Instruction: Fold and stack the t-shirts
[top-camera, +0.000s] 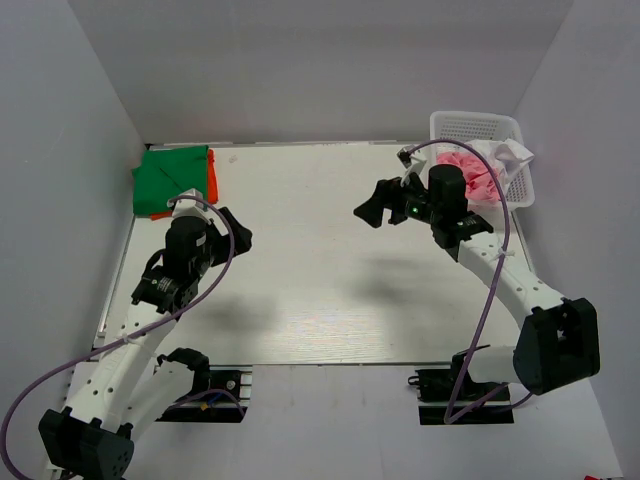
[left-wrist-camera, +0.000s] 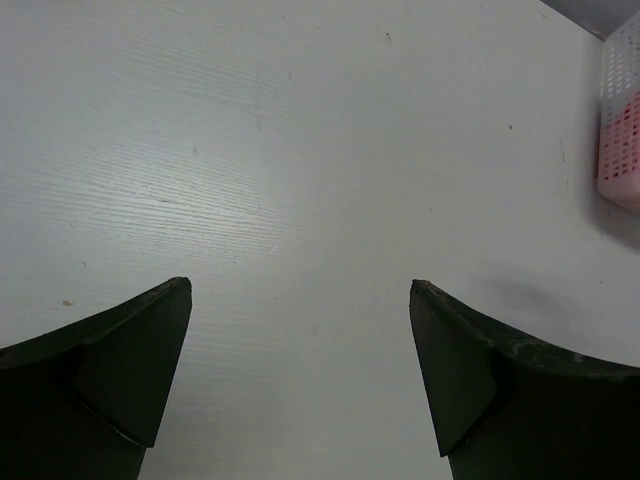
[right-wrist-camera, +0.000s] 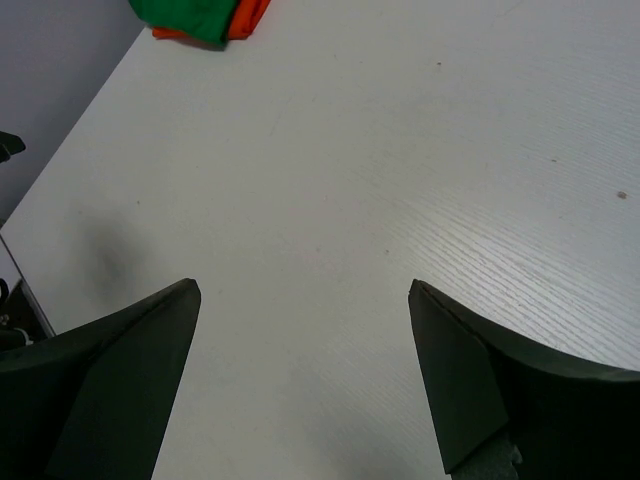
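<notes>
A folded green shirt (top-camera: 172, 178) lies on top of an orange shirt (top-camera: 212, 178), stacked at the table's far left corner. Pink cloth (top-camera: 470, 174) and white cloth (top-camera: 505, 153) are heaped in the white basket at the far right. My left gripper is open over bare table, to the near right of the stack. My right gripper is also open above empty tabletop, left of the basket. Both have nothing between their fingers. In the right wrist view, a corner of the green shirt (right-wrist-camera: 190, 18) shows at the top left.
The white mesh basket (top-camera: 475, 124) stands at the table's far right corner, partly behind my right arm. The white table (top-camera: 300, 290) is bare across its middle and front. Purple hoses (top-camera: 492, 290) run along both arms.
</notes>
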